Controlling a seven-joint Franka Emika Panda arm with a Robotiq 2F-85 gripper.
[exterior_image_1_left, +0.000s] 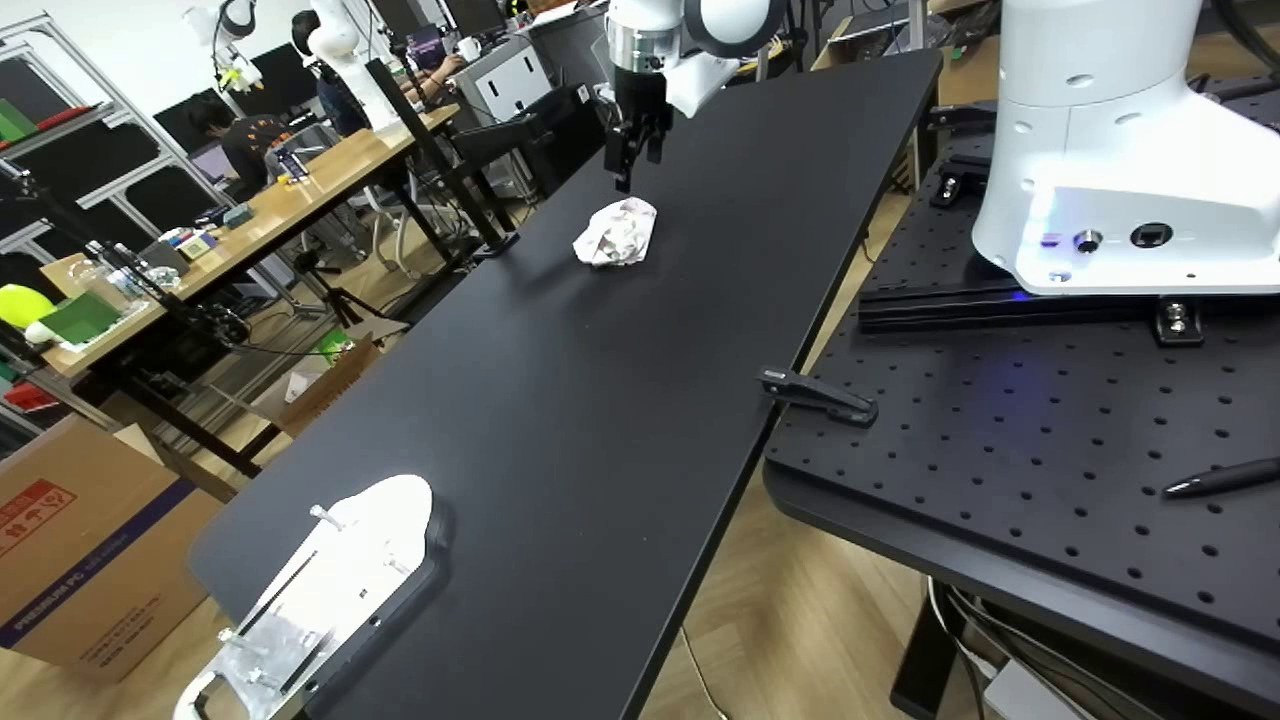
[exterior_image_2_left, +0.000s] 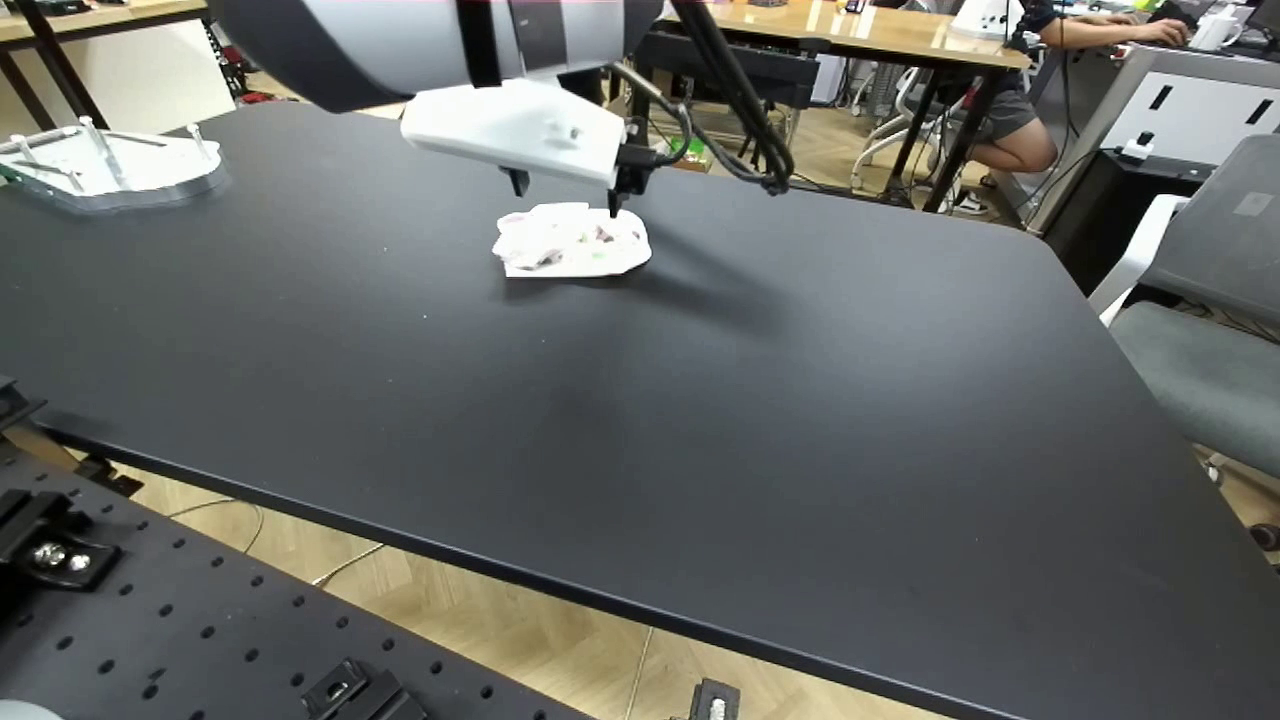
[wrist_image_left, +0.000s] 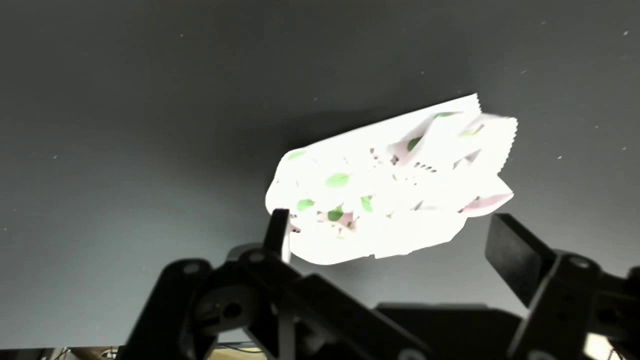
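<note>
A crumpled white wrapper (wrist_image_left: 390, 186) with green leaf prints lies on the black table. The same wrapper (exterior_image_1_left: 618, 233) rests toward the far end in exterior view 1, and exterior view 2 shows the wrapper (exterior_image_2_left: 570, 246) below the arm. My gripper is open, with its fingers wide apart. In the wrist view its left finger overlaps the wrapper's lower left edge, while the right one lies off its lower right side. From exterior view 1, the gripper (exterior_image_1_left: 636, 168) appears just above and behind the wrapper; whether they touch, I cannot tell.
A white plate-like frame with upright pegs (exterior_image_1_left: 348, 564) lies upside down at the table's other end. The black tabletop (exterior_image_2_left: 780, 480) is otherwise bare. A perforated board (exterior_image_1_left: 1032, 444) carrying the white robot base borders the table.
</note>
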